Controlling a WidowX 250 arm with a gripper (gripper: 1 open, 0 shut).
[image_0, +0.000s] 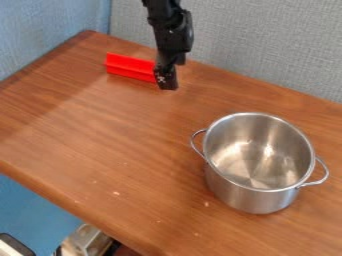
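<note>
A red bar-shaped object lies on the wooden table near its back left. My black gripper hangs from above at the bar's right end, low over the table and partly in front of that end; the fingers stand open, and whether the fingers touch the bar is too small to tell.
A large steel pot with two handles stands at the right front of the table. The left and middle of the table are otherwise clear. Walls border the back and left.
</note>
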